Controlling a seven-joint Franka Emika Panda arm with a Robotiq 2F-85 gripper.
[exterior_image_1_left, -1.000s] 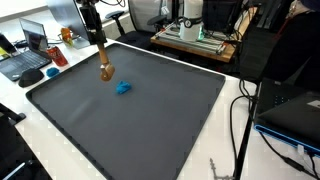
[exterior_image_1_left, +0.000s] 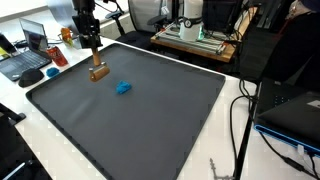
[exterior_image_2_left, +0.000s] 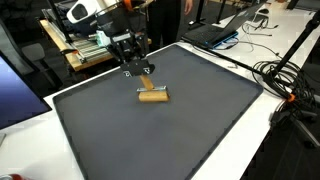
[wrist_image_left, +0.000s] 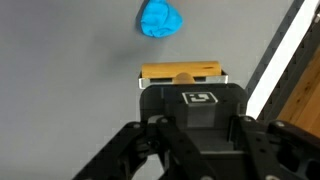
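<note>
A wooden, T-shaped tool, like a brush or scraper, hangs from my gripper (exterior_image_2_left: 138, 68) over the grey table. Its wide head (exterior_image_2_left: 153, 97) points down, and its handle (exterior_image_2_left: 147, 83) runs up into my gripper, which is shut on it. In exterior view 1 the tool's head (exterior_image_1_left: 99, 73) shows at the far left part of the table. From the wrist, only the tool's head (wrist_image_left: 180, 71) shows beyond the black fingers, with a pale metallic strip along it. A crumpled blue thing (exterior_image_1_left: 123, 87), perhaps cloth, lies on the table apart from the tool.
Much of the dark grey tabletop (exterior_image_1_left: 150, 120) is clear. A laptop (exterior_image_1_left: 36, 40) and a red item (exterior_image_1_left: 31, 76) stand beyond its left edge. Cables and a black case (exterior_image_1_left: 290, 120) lie to the right, off the table.
The tool's head has shifted slightly left in exterior view 1 and turned more sideways, the arm moving with it. The blue thing has stayed in place.
</note>
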